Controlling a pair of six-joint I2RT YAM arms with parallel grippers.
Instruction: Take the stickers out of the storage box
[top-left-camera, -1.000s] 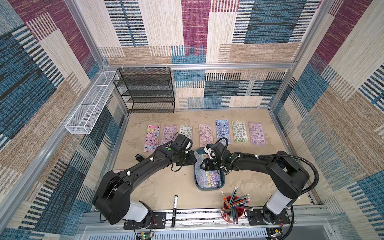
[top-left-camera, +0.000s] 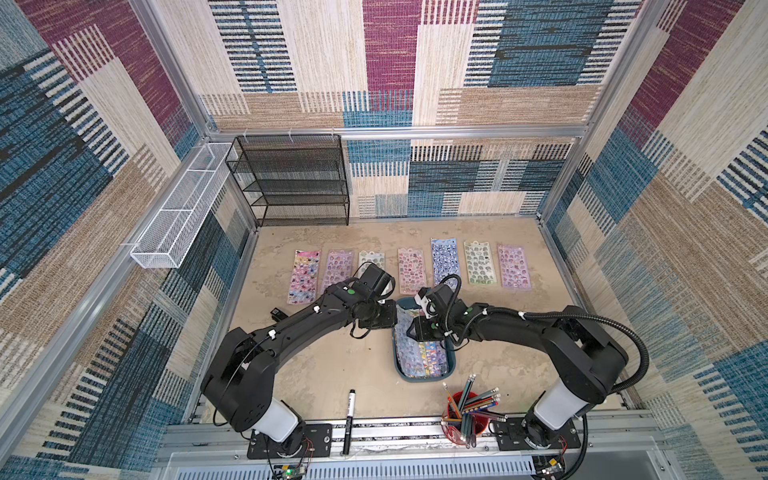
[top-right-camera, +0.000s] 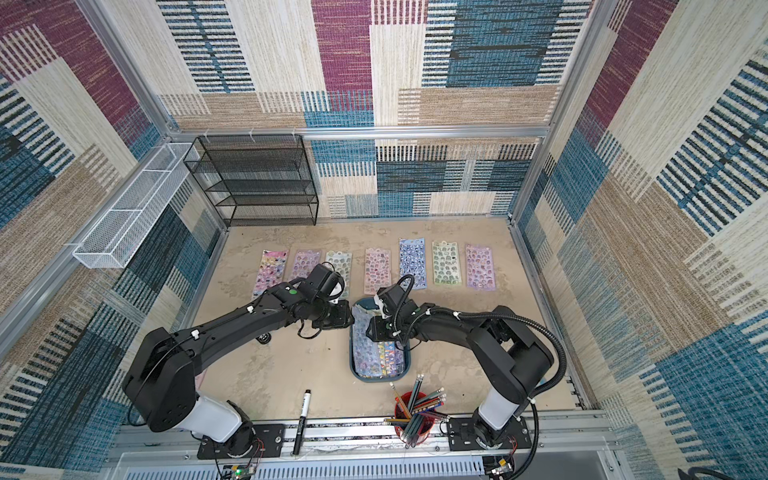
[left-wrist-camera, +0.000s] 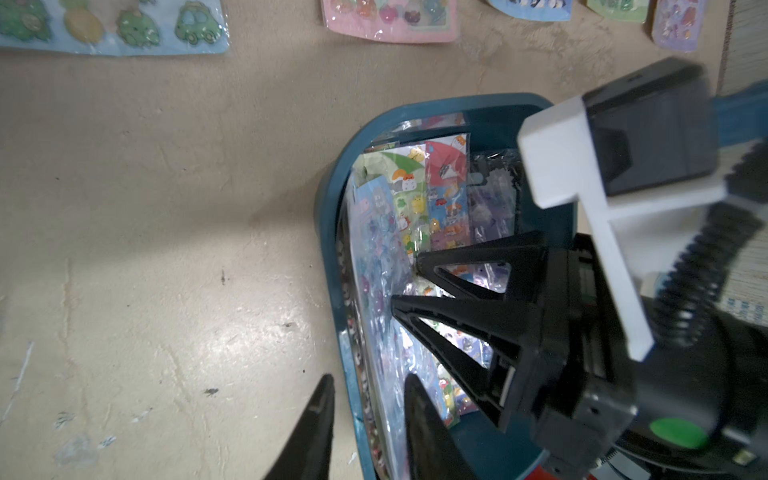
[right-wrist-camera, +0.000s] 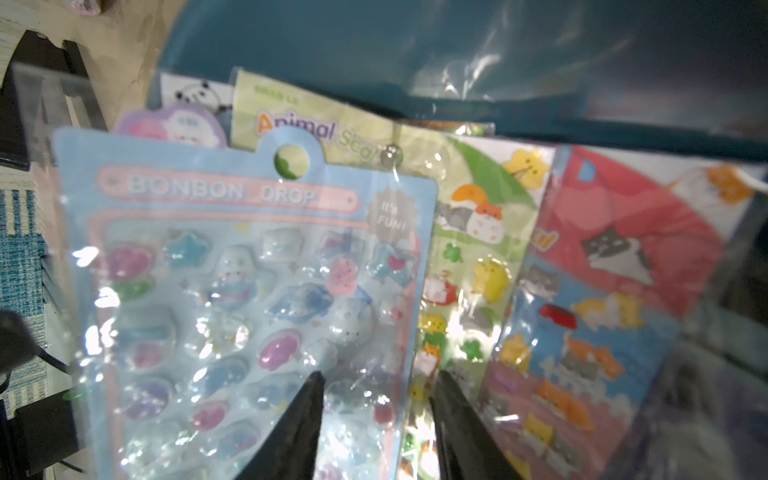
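Observation:
A teal storage box holds overlapping sticker sheets, among them a pale blue Bonbon Drop sheet, a green animal sheet and a red-and-blue sheet. My right gripper is part open inside the box, its fingertips at the pale blue sheet's right edge; whether it grips anything is unclear. My left gripper stands open over the box's left edge, beside the right gripper.
Seven sticker sheets lie in a row behind the box, one being pink. A red pencil cup and a marker are at the front. A black wire rack stands at back left.
The box has shifted slightly to the right. My left arm has moved a little to the right, and my right gripper has moved slightly right with the box.

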